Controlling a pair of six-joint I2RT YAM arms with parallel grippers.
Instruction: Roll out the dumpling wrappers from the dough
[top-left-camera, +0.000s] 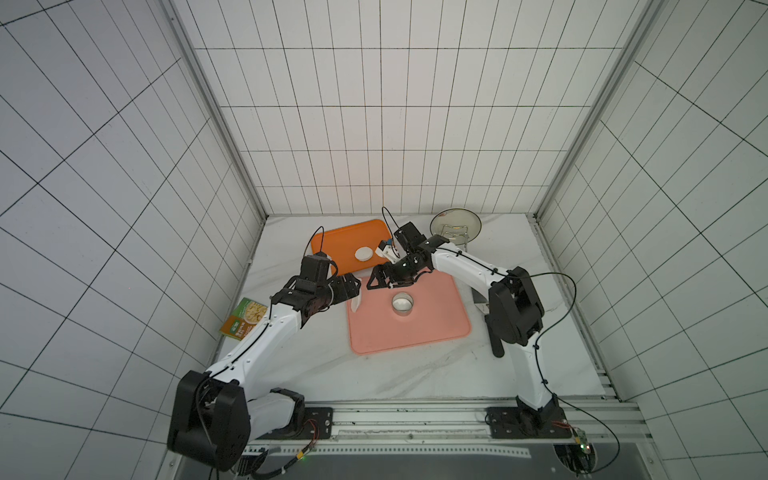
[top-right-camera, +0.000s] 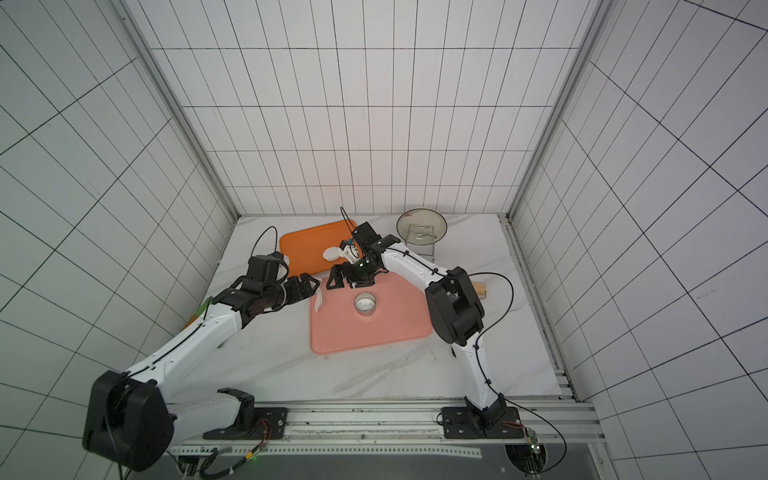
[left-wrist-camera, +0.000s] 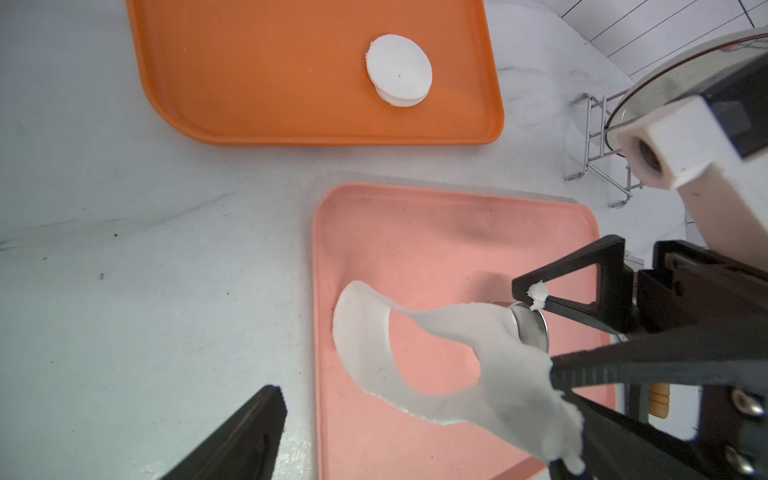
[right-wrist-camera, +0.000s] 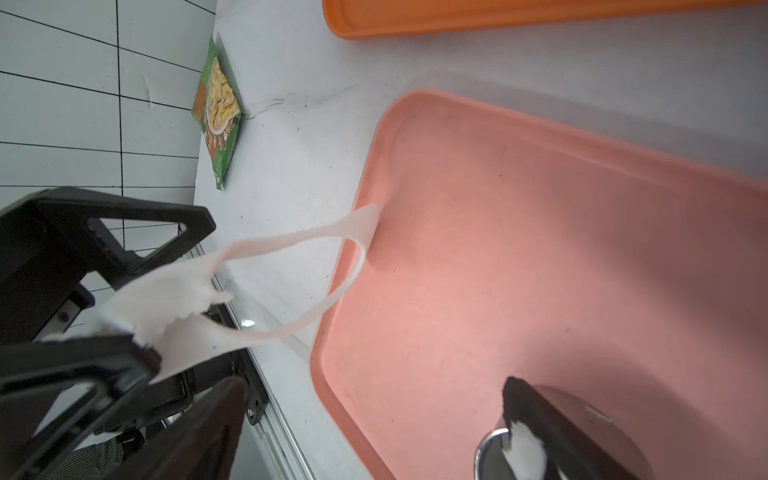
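Observation:
A torn ring of white dough scrap (left-wrist-camera: 360, 336) (right-wrist-camera: 356, 224) hangs at my left gripper (top-left-camera: 348, 288), over the pink tray's (top-left-camera: 408, 340) left side. Both grippers are open. My right gripper (top-left-camera: 376, 277) is just right of the left one; a small dough bit clings to one of its fingers. A steel ring cutter (top-left-camera: 402, 304) stands on the pink tray. A white round wrapper stack (left-wrist-camera: 398, 68) rests on the orange tray (left-wrist-camera: 280, 88) behind.
A glass lid (top-left-camera: 456, 224) with a wire rack stands at back right. A spatula (top-left-camera: 494, 340) lies right of the pink tray, a green packet (top-left-camera: 244, 320) at the far left. Bare counter (left-wrist-camera: 160, 280) lies left of the pink tray.

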